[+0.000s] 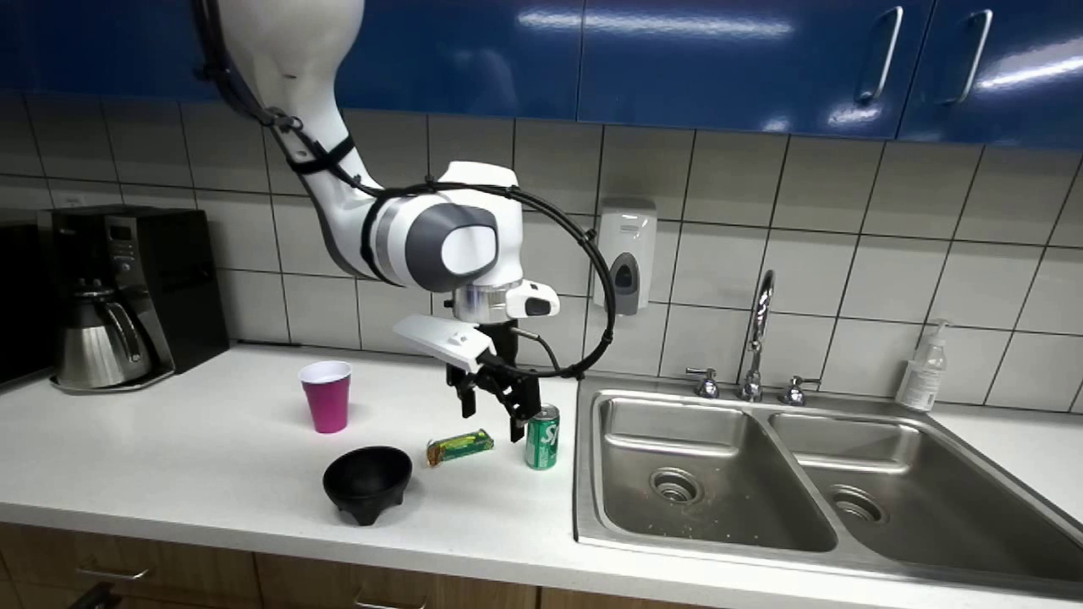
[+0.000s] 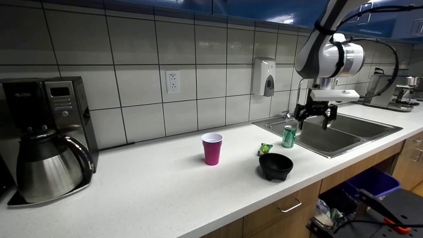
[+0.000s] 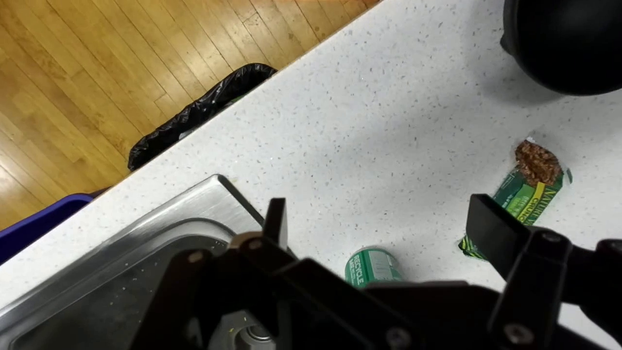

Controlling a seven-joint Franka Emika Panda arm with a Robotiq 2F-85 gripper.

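With fingers apart and empty, my gripper point(image 1: 493, 425) hangs over the counter. In exterior view 1 one finger overlaps the upper left edge of a green soda can point(image 1: 543, 438), which stands upright near the sink; contact cannot be told. A green snack bar wrapper point(image 1: 461, 447) with a brown end lies flat to the can's left. The wrist view shows the can point(image 3: 373, 265) between and beyond the two fingers, partly hidden by the gripper body, and the wrapper point(image 3: 536, 185) partly behind the right finger. A black footed bowl point(image 2: 276, 166) and a pink cup point(image 2: 212, 150) stand farther left.
The steel double sink point(image 1: 589, 487) lies to the can's right, with its faucet point(image 1: 758, 330) behind. A coffee maker point(image 2: 71, 99) occupies the far left. Bare counter point(image 2: 154, 182) stretches between it and the cup. A soap dispenser point(image 1: 626, 255) hangs on the wall.
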